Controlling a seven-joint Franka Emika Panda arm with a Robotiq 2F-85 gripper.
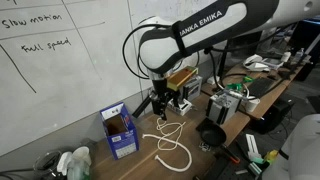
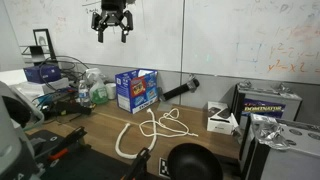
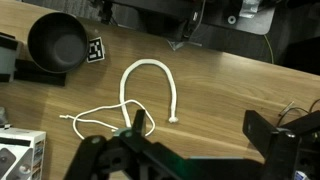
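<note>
My gripper hangs high above the wooden table with its fingers spread wide and nothing between them. In exterior view 2 the gripper is seen in front of the whiteboard, well clear of everything below. On the table lies a thick white cord, bent into an arch. A thinner white rope lies looped beside and across it. The black pan rests at upper left in the wrist view; in exterior view 2 the same pan stands near the front.
A blue box stands against the whiteboard, with bottles left of it. A white box and a silver toaster occupy the right side. Bare tabletop shows right of the cord.
</note>
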